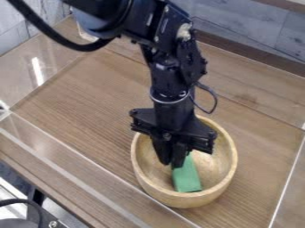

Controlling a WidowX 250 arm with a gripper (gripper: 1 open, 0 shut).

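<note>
A green block [186, 178] lies in a cream bowl [220, 183] on the wooden table. The black gripper [172, 153] reaches down into the bowl from above, its fingertips at the upper left of the block. Whether the fingers are open or shut, or touch the block, is hard to tell, as the wrist hides part of them.
The wooden table [71, 107] is clear to the left and right of the bowl. A plank wall [251, 27] runs along the back. A black cable lies at the front left corner.
</note>
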